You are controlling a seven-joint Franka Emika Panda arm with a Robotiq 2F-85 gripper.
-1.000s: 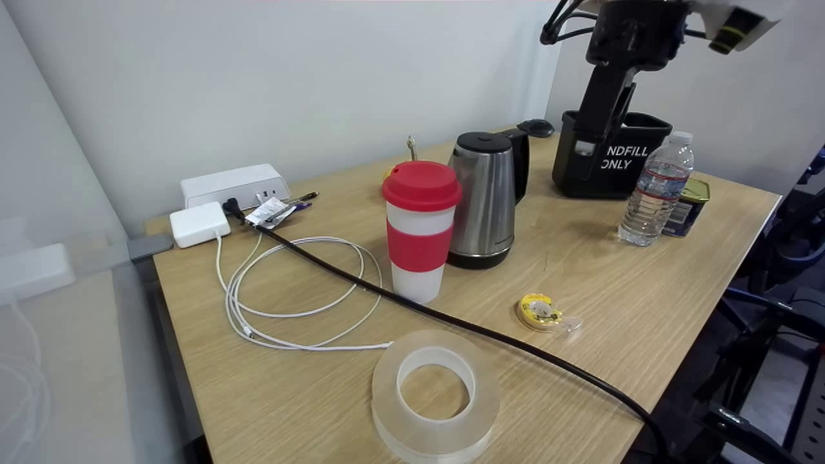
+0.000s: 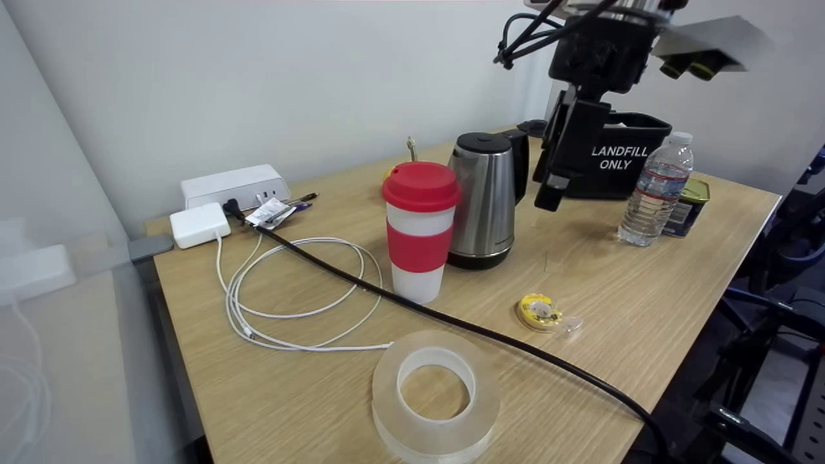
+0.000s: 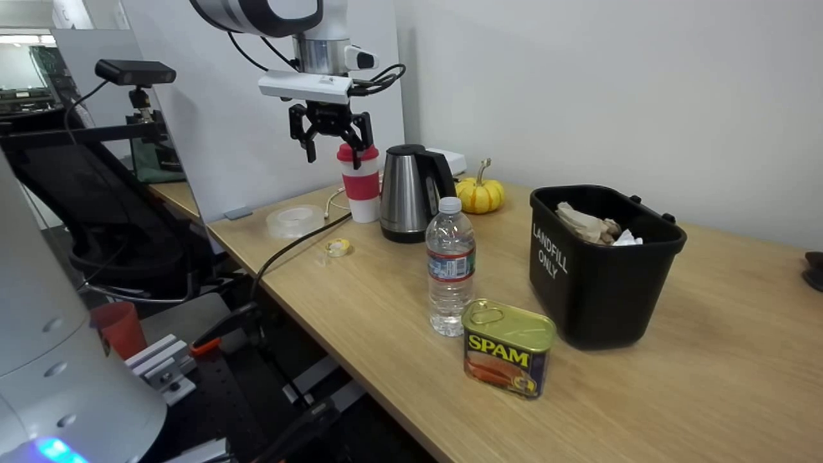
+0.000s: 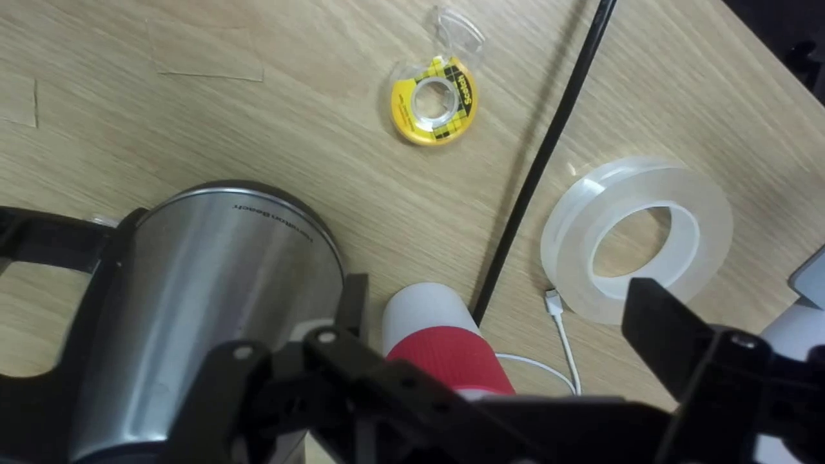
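Observation:
My gripper (image 3: 334, 158) is open, with nothing held between its fingers. It hangs above the table; in exterior view 1 its fingers (image 2: 573, 143) appear right of the steel kettle (image 2: 481, 201). The kettle stands upright beside a white cup (image 2: 421, 240) with a red lid and sleeve. In the wrist view the kettle (image 4: 209, 286) lies at lower left, and part of the cup (image 4: 452, 348) shows below the spread fingers. A small yellow tape dispenser (image 4: 433, 104) and a large clear tape roll (image 4: 708, 232) lie on the table, apart from the gripper.
A black cable (image 2: 495, 334) crosses the table, near coiled white cords. The black bin (image 3: 602, 270), water bottle (image 3: 451, 266), Spam can (image 3: 506, 347) and small pumpkin (image 3: 479, 196) stand around the kettle's far side. Bare tabletop (image 3: 386, 308) lies along the front edge.
In exterior view 1 my gripper has moved left and down, closer to the kettle in the picture. The objects on the table have not moved.

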